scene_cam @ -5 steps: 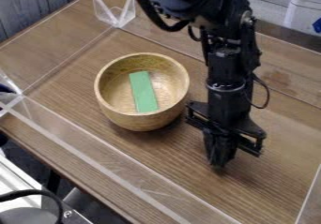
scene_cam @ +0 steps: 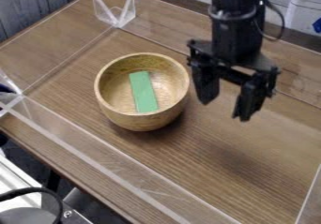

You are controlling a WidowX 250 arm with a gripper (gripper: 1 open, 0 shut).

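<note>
A round light wooden bowl (scene_cam: 174, 112) stands left of centre on the wooden table (scene_cam: 213, 171), with a flat green block (scene_cam: 143, 91) lying inside it. My black arm reaches down from the top right, and its gripper (scene_cam: 228, 89) hangs above the table just right of the bowl, slightly blurred, with its fingers spread apart. I see no object between the fingers.
Clear plastic pieces (scene_cam: 114, 12) stand at the back left and along the left edge. The table is bare in front of the gripper and to its right. Cables (scene_cam: 38, 196) lie at the bottom left corner.
My gripper has risen from low over the front right of the table and moved toward the back, up beside the bowl's rim. The bowl and green block look unchanged.
</note>
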